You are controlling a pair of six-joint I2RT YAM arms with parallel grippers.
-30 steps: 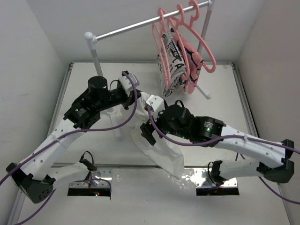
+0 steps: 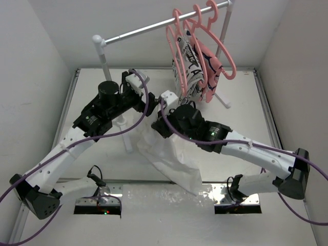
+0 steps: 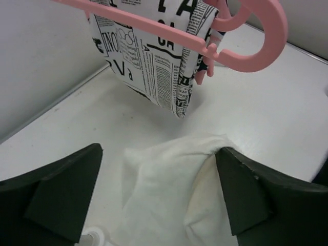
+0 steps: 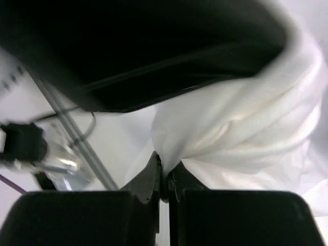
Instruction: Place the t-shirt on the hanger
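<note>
The white t-shirt (image 2: 174, 163) hangs in a loose drape below my two grippers, partly hidden by them in the top view. In the right wrist view my right gripper is shut on a bunched fold of the shirt (image 4: 246, 133). My left gripper stands open, its fingers wide apart. Cloth (image 3: 169, 179) shows between and beyond those fingers, its upper edge close to the right-hand finger (image 3: 246, 189); whether they touch I cannot tell. Pink hangers (image 2: 225, 66) hang from the rail.
The white rack rail (image 2: 148, 28) crosses above. Newsprint-patterned cloth (image 2: 190, 64) and a pink garment (image 2: 209, 64) hang close behind my right gripper. A pink hanger (image 3: 154, 25) crosses the top of the left wrist view. The table's left part (image 2: 84, 107) is clear.
My right gripper has moved back and left to the shirt and shut on its cloth. My left gripper has opened and shifted slightly. The shirt's lower end hangs about where it was.
</note>
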